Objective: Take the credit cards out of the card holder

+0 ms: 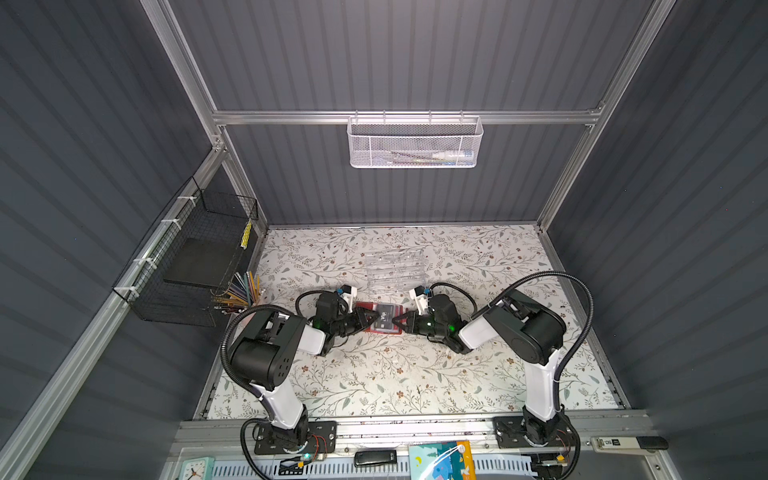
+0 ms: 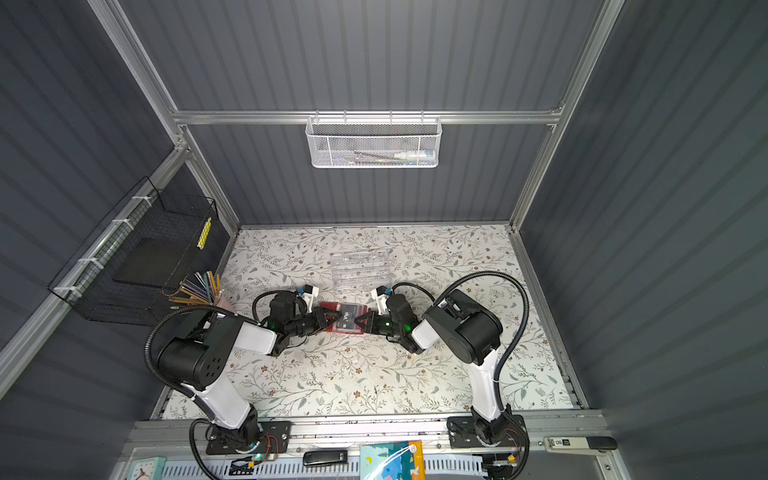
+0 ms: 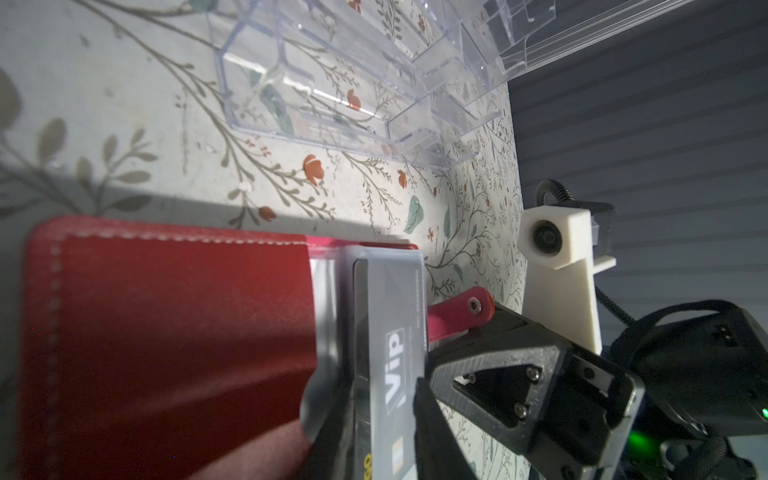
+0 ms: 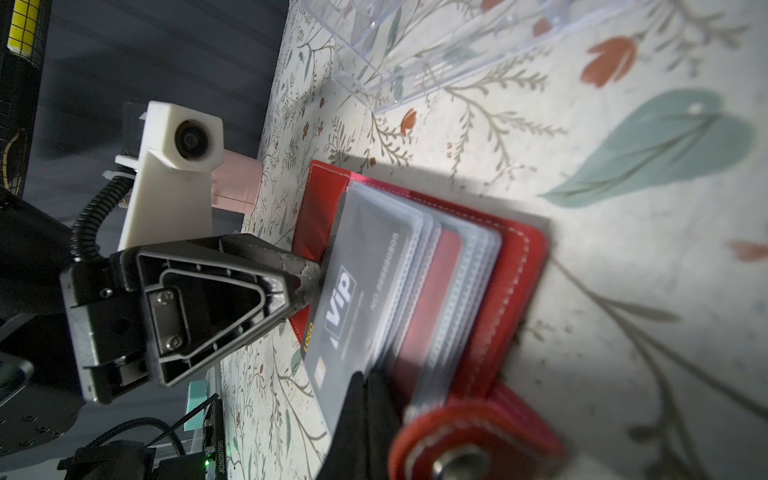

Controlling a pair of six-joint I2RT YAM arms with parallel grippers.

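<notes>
The red card holder [image 3: 160,304] lies open on the table between my grippers, its clear sleeves holding a grey VIP card [image 4: 344,296] on top; its snap strap [image 3: 456,312] sits at the right. My left gripper [image 1: 370,318] is at the left edge of the sleeve stack, its fingers low by the card; whether they grip it is hidden. My right gripper [image 1: 400,321] is shut at the holder's right side, nothing visible between its fingertips, which lie at the sleeves' near part.
A clear acrylic organizer [image 3: 352,96] lies just behind the holder. A black wire basket [image 1: 192,256] hangs at the left, with pencils in a pink cup on the table by it, and a white mesh basket [image 1: 414,144] is on the back wall. The front table area is clear.
</notes>
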